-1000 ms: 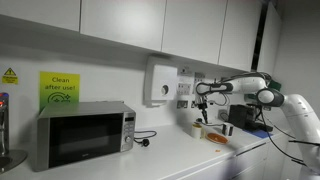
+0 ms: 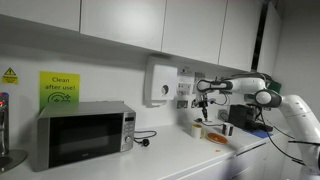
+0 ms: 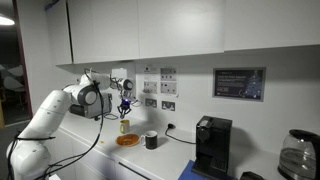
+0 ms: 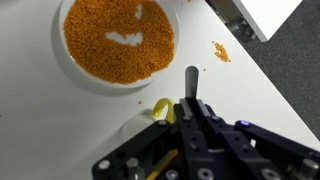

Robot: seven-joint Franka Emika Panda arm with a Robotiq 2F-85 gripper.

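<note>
In the wrist view, my gripper is shut on a slim grey utensil [image 4: 191, 80], whose narrow end juts out beyond the fingers; its full shape cannot be made out. Off to the upper left lies a white-rimmed plate [image 4: 66, 45] spread with orange grains, with pale bare patches showing. Just left of the fingers a yellow curved handle [image 4: 162, 106] stands by a white container [image 4: 137, 124], partly hidden by the gripper. From outside, the gripper [image 3: 125, 106] hangs above a pale yellow container [image 3: 125, 126], behind the orange-looking plate [image 3: 128, 141].
A few orange grains [image 4: 221, 52] are scattered on the white counter. A dark mug [image 3: 151, 140] stands right of the plate, with a coffee machine [image 3: 213, 145] farther along. The microwave [image 2: 86, 134] is well away at the left. Cupboards [image 2: 122, 22] overhang the counter.
Hardly anything differs; the gripper appears to have shifted very slightly above the container, while the plate, container and mug stay put.
</note>
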